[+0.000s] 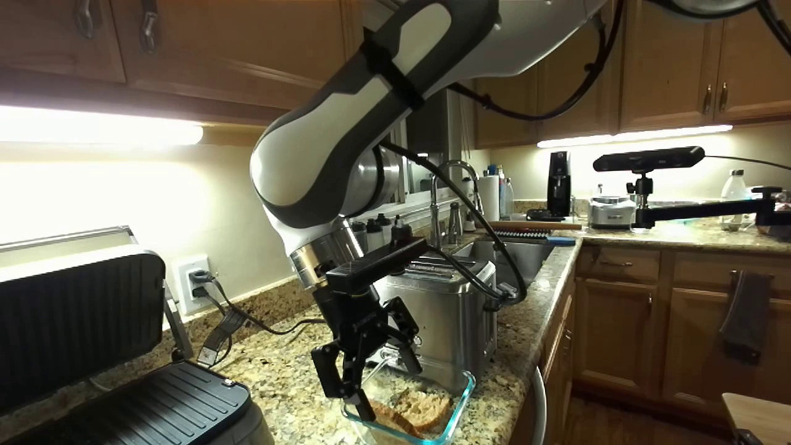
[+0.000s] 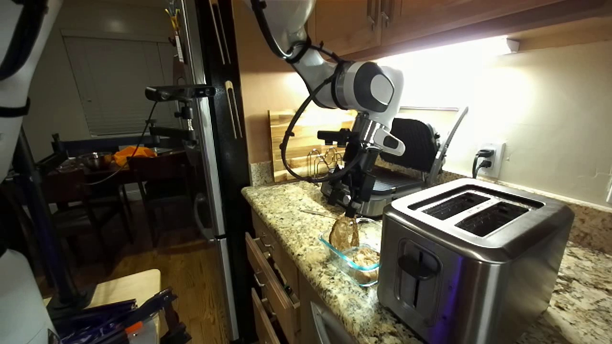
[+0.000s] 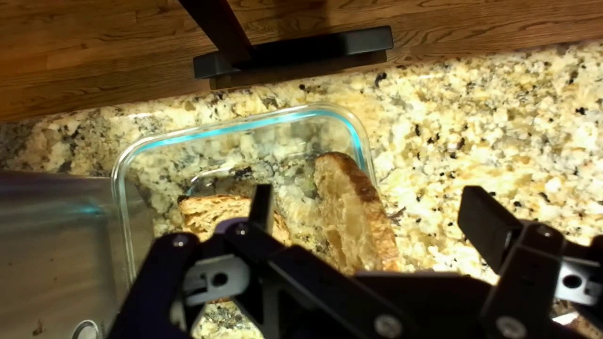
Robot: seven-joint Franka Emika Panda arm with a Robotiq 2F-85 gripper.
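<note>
A clear glass container with a turquoise rim (image 3: pixel 243 127) sits on the counter beside the toaster, holding two slices of bread. One slice (image 3: pixel 356 212) leans upright against the container's side, crust outward; the other (image 1: pixel 422 409) lies lower in it, on the toaster side. My gripper is open above the container, pointing down, with its fingers spread to either side of the leaning slice in the wrist view. In exterior view 1 a fingertip reaches down near that slice's top edge; whether it touches cannot be told. Nothing is held.
The steel toaster (image 2: pixel 470 246) stands close beside the container, its two slots empty-looking. An open grill press (image 1: pixel 170 404) lies on the other side, its cable (image 1: pixel 259 319) running to the wall outlet. The counter's front edge (image 3: pixel 429 59) is near the container.
</note>
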